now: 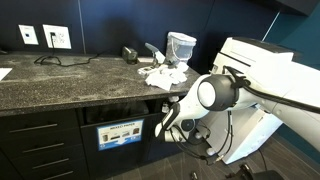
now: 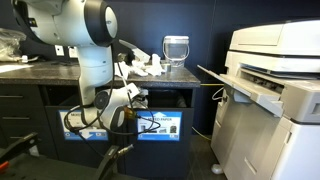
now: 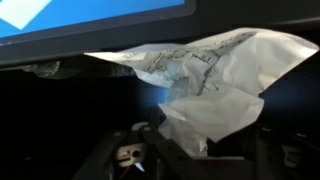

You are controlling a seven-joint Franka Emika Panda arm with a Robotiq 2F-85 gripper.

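Note:
In the wrist view a crumpled white sheet of paper point(image 3: 215, 80) with handwriting on it lies in front of my gripper. Its lower end reaches in among the dark gripper parts, and whether they press on it is hidden. My arm bends down by the counter front, with the gripper point(image 2: 135, 98) at the top of a bin that carries a blue and white paper label point(image 2: 158, 128). That label point(image 3: 90, 12) also crosses the top of the wrist view, beyond the bin's dark rim point(image 3: 150, 32). The bin's inside is mostly black.
More crumpled white paper point(image 1: 165, 76) and a clear tub point(image 1: 181, 46) stand on the dark counter point(image 1: 75, 82) above the bin. A large white machine point(image 2: 255, 110) occupies the right side. Dark drawers point(image 1: 42, 140) are to the left of the bin.

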